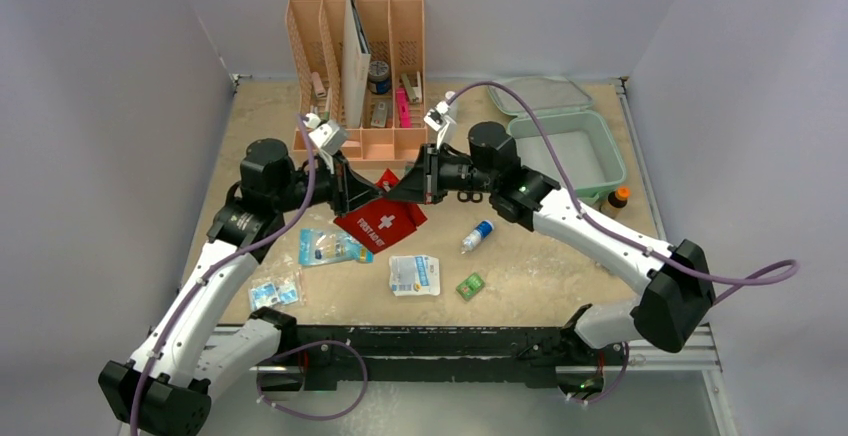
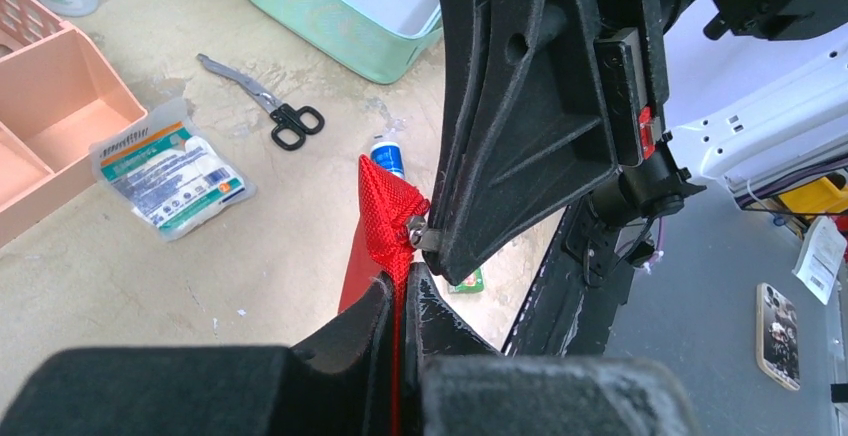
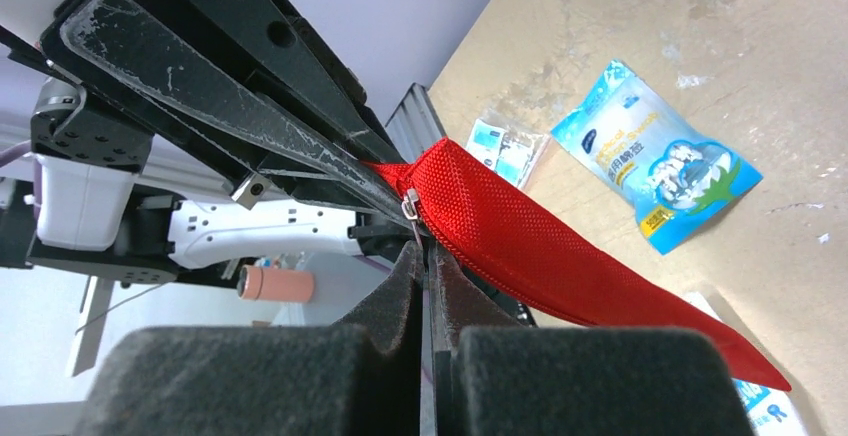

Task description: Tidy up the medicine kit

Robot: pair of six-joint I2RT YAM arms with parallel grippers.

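Note:
A red first aid pouch [image 1: 382,223] with a white cross hangs above the table between my two grippers. In the left wrist view, my left gripper is shut on the red fabric at one end of the pouch [image 2: 372,218]. My right gripper is shut on the small metal zipper pull [image 3: 411,204] at the pouch's edge. Below lie a blue cotton swab bag [image 1: 335,246], a white packet [image 1: 414,275], a small green packet [image 1: 470,286], a blue-and-white bottle [image 1: 477,236] and clear packets [image 1: 274,292].
At the back stands a pink divided organizer [image 1: 390,146] with several items inside. An open green box [image 1: 612,161] sits at the right, a brown bottle [image 1: 616,201] beside it. Scissors [image 2: 270,102] and a bandage packet [image 2: 175,171] lie near the organizer. The table's front right is clear.

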